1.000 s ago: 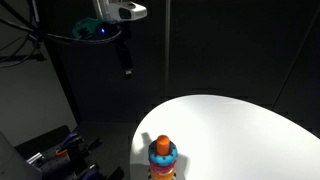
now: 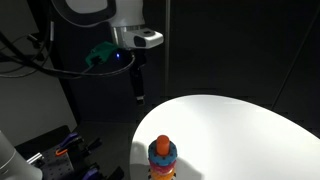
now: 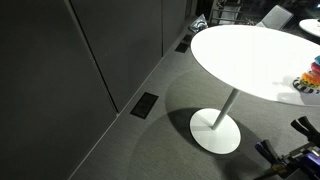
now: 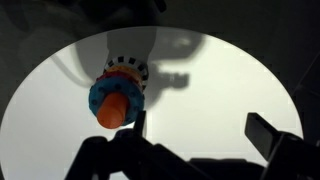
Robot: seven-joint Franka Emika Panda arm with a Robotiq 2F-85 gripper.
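Note:
A ring-stacking toy (image 2: 162, 158) stands upright on the round white table (image 2: 225, 130), near its edge. It has an orange peg, a blue ring under that, and red and orange rings lower down. Its black-and-white patterned base shows in the wrist view, where the toy (image 4: 115, 95) appears left of the fingers, and in exterior view 2, where part of the toy (image 3: 309, 80) is cut off at the right. My gripper is open above the table, with its dark fingers (image 4: 262, 135) wide apart and only bare tabletop between them.
Most of the tabletop (image 3: 250, 55) is clear. A single white pedestal (image 3: 215, 130) carries it over grey carpet. Dark wall panels (image 3: 60, 80) stand to one side, and cables hang along my arm in exterior view 1.
My gripper has come lower and a little to the right in exterior view 1, nearer the table. The toy has stayed in place.

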